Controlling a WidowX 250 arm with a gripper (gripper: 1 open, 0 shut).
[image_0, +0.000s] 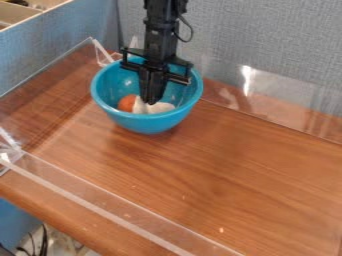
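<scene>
My black gripper (152, 92) reaches down into a blue bowl (151, 120) at the back left of the wooden table, its fingers low inside. An orange round object (127, 103) lies in the bowl on the left, beside a pale object (155, 108) just below the fingertips. The gripper looks shut; whether anything is between its fingers is hard to see.
Clear plastic edging runs round the table (241, 190), with grey padded walls behind and at left. The middle and right of the tabletop are clear. Cables hang below the front left edge.
</scene>
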